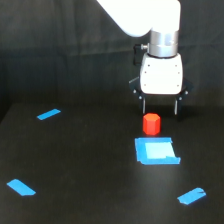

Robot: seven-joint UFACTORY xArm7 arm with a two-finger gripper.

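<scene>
A small red block with a roughly hexagonal outline rests on the black surface. Just in front of it lies a blue-bordered square with a white middle, apparently flat. My gripper hangs over the area a little above and behind the block, its thin dark fingers spread wide apart. Nothing shows between them, and the block sits below and slightly left of their middle. The exact height of the fingertips over the surface is hard to tell.
Pieces of blue tape mark the surface at the back left, front left and front right. A dark curtain closes off the back. The left and front of the surface are otherwise clear.
</scene>
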